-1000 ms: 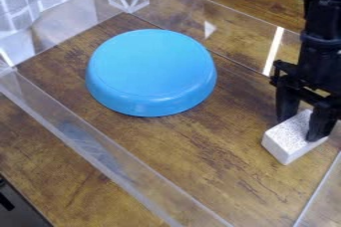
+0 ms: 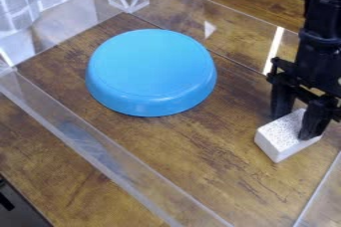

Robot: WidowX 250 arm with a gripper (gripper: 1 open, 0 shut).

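A white block lies on the wooden surface at the right of the view. My black gripper reaches down onto it from the upper right, its fingers shut on the block. The gripper covers the upper right part of the block.
A large blue round lid or dish lies upside down or flat at the upper left. Clear plastic walls border the wooden surface. The middle and lower part of the surface is free. A white cloth-like thing is at the top left corner.
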